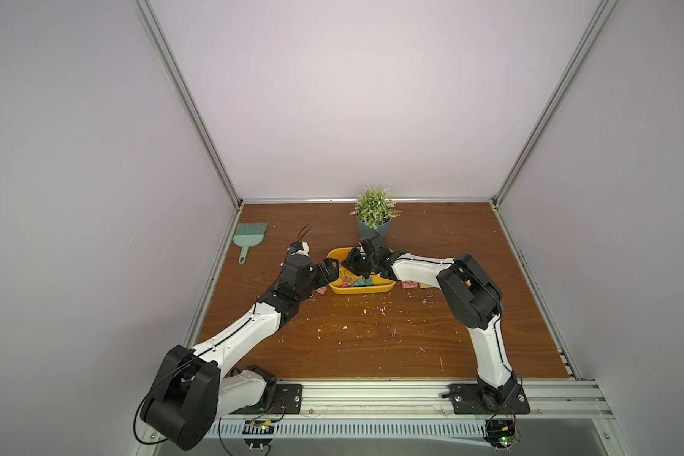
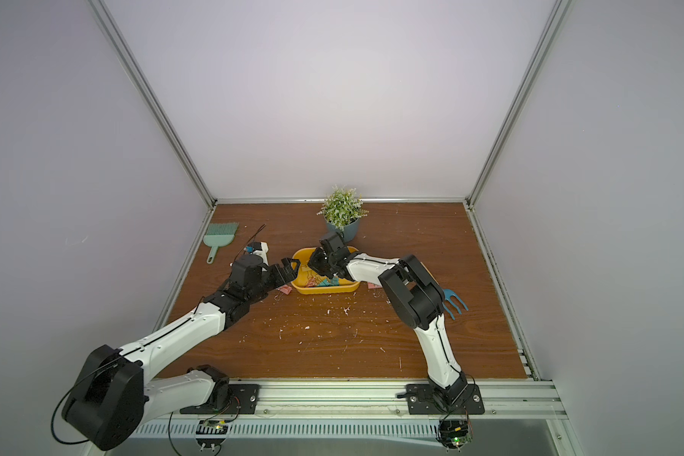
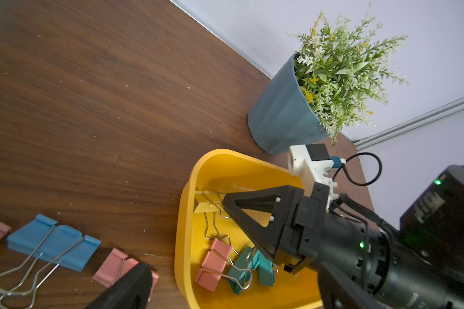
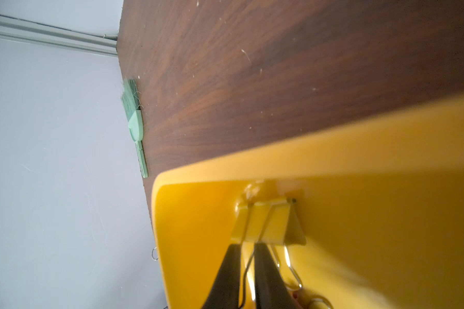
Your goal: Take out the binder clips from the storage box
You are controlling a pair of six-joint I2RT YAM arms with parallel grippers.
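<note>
The yellow storage box (image 1: 361,288) holds a yellow binder clip (image 4: 265,221) against its wall, plus pink (image 3: 211,265) and teal (image 3: 265,267) clips. My right gripper reaches into the box, fingertips at the yellow clip's lower edge and wire handles, slightly apart; whether they grip it is unclear. My left gripper (image 1: 330,269) is open at the box's left end, nothing seen between its fingers.
Blue (image 3: 54,242) and pink (image 3: 113,267) clips lie outside the box. A potted plant (image 1: 374,209) stands behind it, a green brush (image 1: 248,239) at the left. The front table is mostly clear apart from scraps.
</note>
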